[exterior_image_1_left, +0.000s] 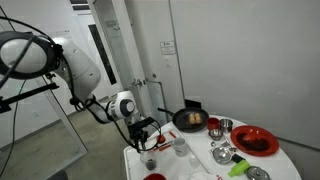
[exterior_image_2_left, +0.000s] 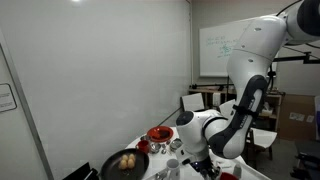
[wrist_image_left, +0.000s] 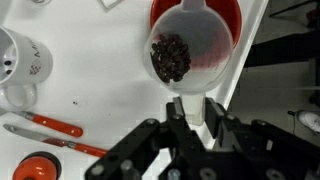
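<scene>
In the wrist view, a translucent white scoop-like cup (wrist_image_left: 190, 45) holds a small heap of dark, bean-like pieces (wrist_image_left: 170, 58) against one side. Its pale handle (wrist_image_left: 193, 108) runs between the fingers of my gripper, which is shut on it. Behind the cup is a red bowl (wrist_image_left: 229, 10), partly covered by it. From exterior view 1, the cup (exterior_image_1_left: 148, 158) hangs under the gripper (exterior_image_1_left: 143, 138) near the table's left end, with the red bowl (exterior_image_1_left: 154, 177) close in front. The arm hides most of the cup in exterior view 2.
A white mug (wrist_image_left: 20, 60) and red-handled knives (wrist_image_left: 62, 126) lie to one side of the cup. Further off stand a black pan (exterior_image_1_left: 191, 119), a large red plate (exterior_image_1_left: 255, 140) and several metal pots and lids. The table's edge (wrist_image_left: 240, 85) is close to the cup.
</scene>
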